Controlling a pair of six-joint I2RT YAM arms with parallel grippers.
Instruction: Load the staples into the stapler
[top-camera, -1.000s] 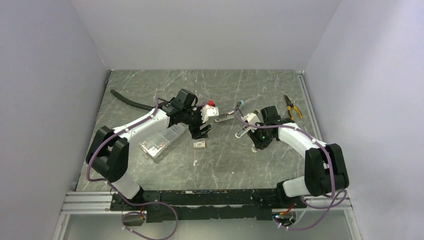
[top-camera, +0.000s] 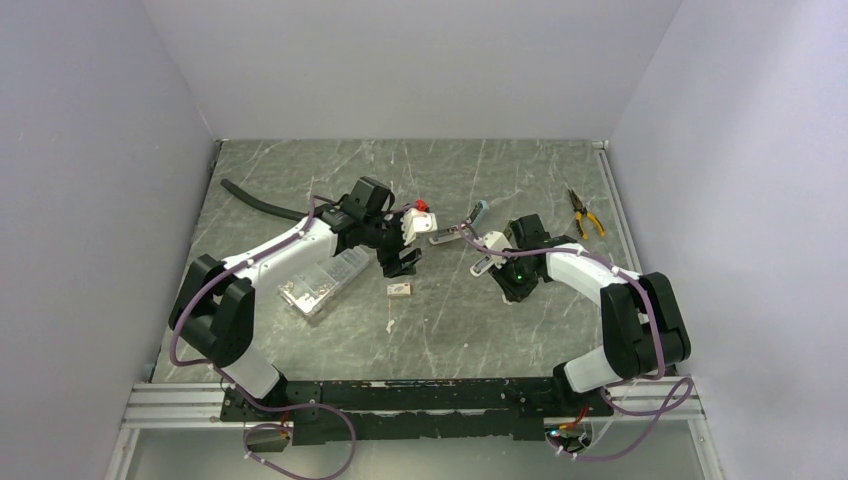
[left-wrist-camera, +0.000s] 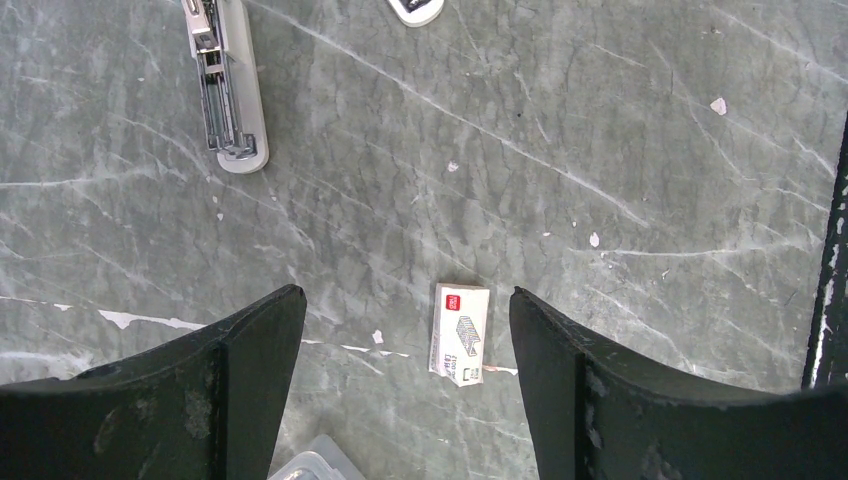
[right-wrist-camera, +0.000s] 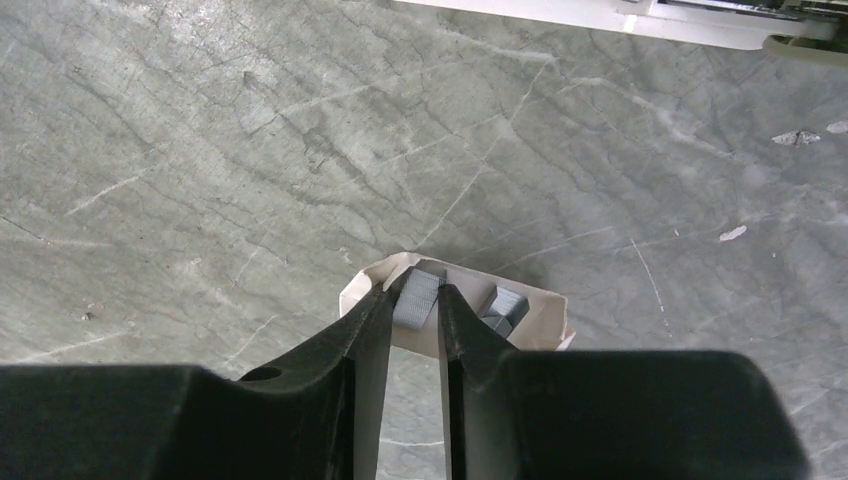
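Note:
My right gripper is down at a small opened paper box (right-wrist-camera: 535, 320) holding staple blocks; its fingertips are at one staple strip (right-wrist-camera: 413, 310), and whether they grip it is unclear. An open stapler (top-camera: 451, 231) lies in the middle, its magazine showing in the left wrist view (left-wrist-camera: 225, 100). Another white-based piece (top-camera: 481, 266) lies just left of the right gripper. My left gripper stands open above the table, over and beside a closed staple box (left-wrist-camera: 458, 340), with nothing held.
A clear organiser case (top-camera: 325, 280) lies under the left arm. A black hose (top-camera: 255, 200) lies at the back left, pliers (top-camera: 585, 213) at the right. The front middle of the table is mostly clear.
My right arm has shifted slightly toward the front and left, bringing its gripper down over the opened staple box. The left arm looks still.

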